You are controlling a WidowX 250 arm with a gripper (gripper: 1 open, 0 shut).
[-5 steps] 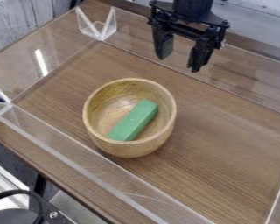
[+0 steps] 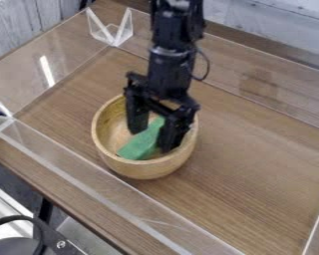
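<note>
My black gripper [image 2: 159, 120] has its two fingers down at the wooden bowl [image 2: 147, 163], one over its left part and one over its right, standing apart and open. In the bowl lies a green oblong object [image 2: 139, 145], partly behind the gripper; I see nothing held between the fingers.
A small clear angular item [image 2: 111, 27] stands at the back left on the wooden table [image 2: 249, 149]. Black cables [image 2: 40, 229] lie at the lower left edge. The right side of the table is clear.
My gripper has come down and toward the front, from above and behind the bowl to right over it and the green object. The bowl stays in about the same place.
</note>
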